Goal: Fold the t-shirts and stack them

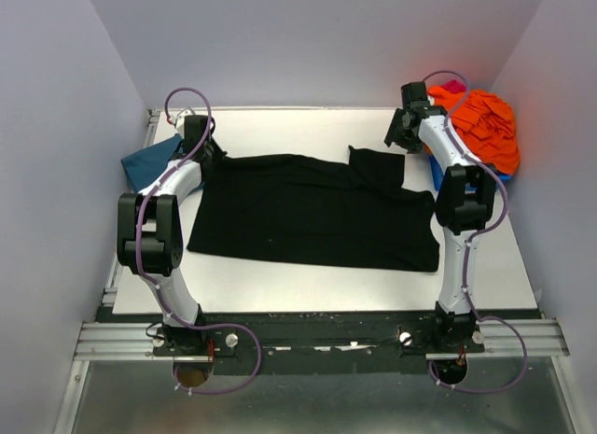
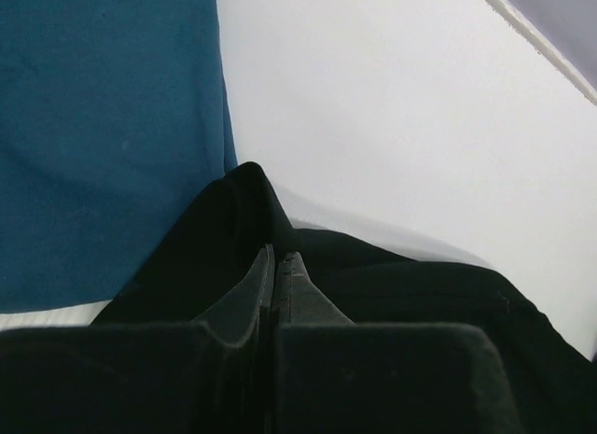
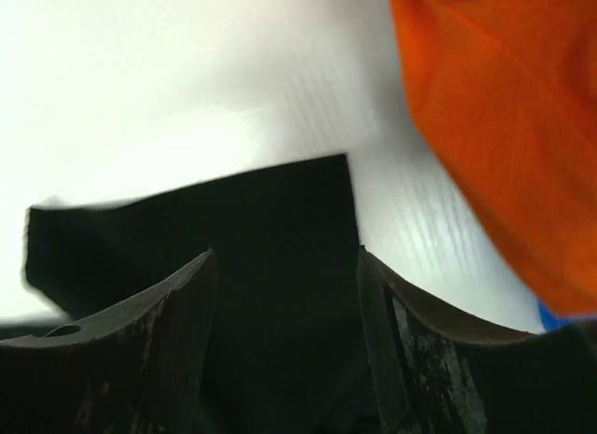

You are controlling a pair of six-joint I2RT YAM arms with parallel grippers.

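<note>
A black t-shirt [image 1: 308, 215] lies spread across the white table, its top right part folded into a flap [image 1: 378, 171]. At its upper left corner, my left gripper is shut, tips against the black cloth [image 2: 401, 285]; dark on dark hides whether fabric is pinched. My right gripper is part open above the flap's far edge, and black cloth [image 3: 280, 210] shows below and between its fingers, not gripped. A folded blue t-shirt [image 1: 149, 163] lies at the far left, partly beneath the left arm and bordering the black one.
Orange cloth [image 1: 480, 126] is heaped in a blue bin [image 1: 438, 173] at the back right, close beside the right arm. Bare white table [image 1: 308, 131] runs behind the black shirt, with another clear strip in front. Walls close in the sides and back.
</note>
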